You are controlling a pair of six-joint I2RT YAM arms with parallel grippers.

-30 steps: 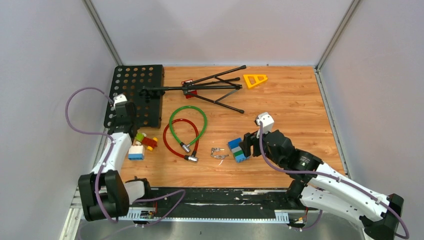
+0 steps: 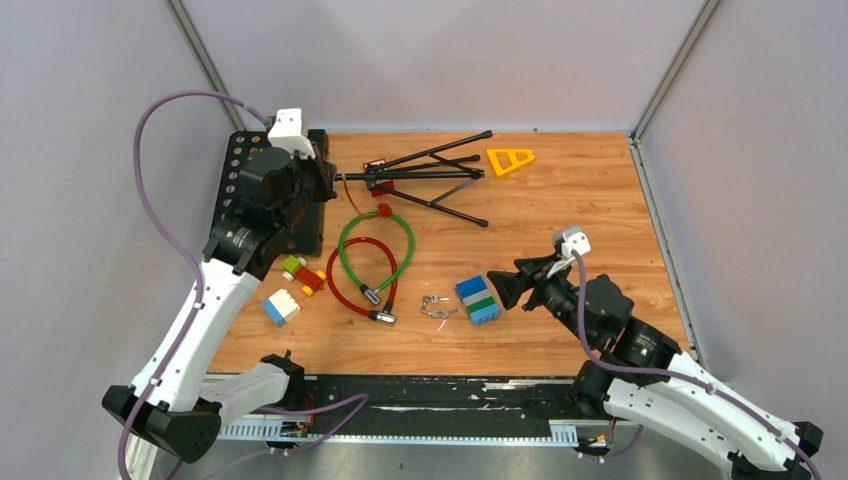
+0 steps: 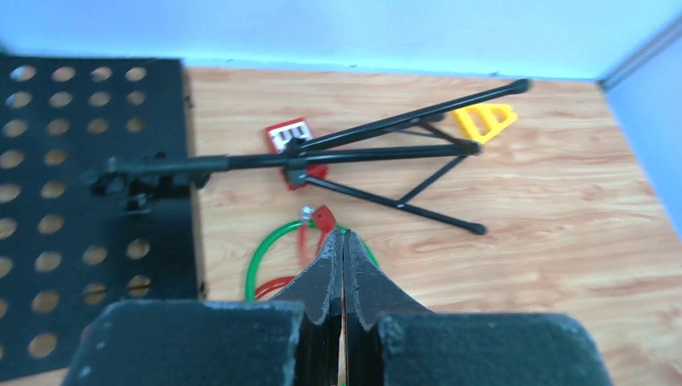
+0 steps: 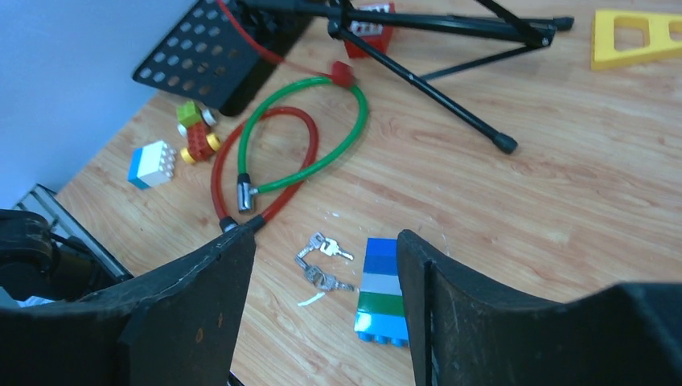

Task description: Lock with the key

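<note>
Green [image 2: 408, 235] and red [image 2: 331, 272] cable locks overlap in a loose pile mid-table, their metal lock ends toward the front. A small bunch of keys [image 2: 438, 309] lies right of them, clearer in the right wrist view as silver keys [image 4: 324, 277]. My left gripper is shut; a thin red cord trails from its tips to a red piece [image 3: 324, 218] above the green loop, with a small silvery bit beside it. My right gripper is open and empty, off to the right of the blue-green blocks [image 2: 478, 300].
A black tripod [image 2: 430, 175] lies across the back, near a yellow triangle [image 2: 497, 165]. A black perforated plate [image 3: 96, 225] is at the left. Small toy blocks [image 2: 281, 307] sit at front left. The table's right side is clear.
My left arm has swung right and toward the back; the red cord and piece now show over the green loop. The right arm has drawn back to the right, uncovering the blue-green blocks.
</note>
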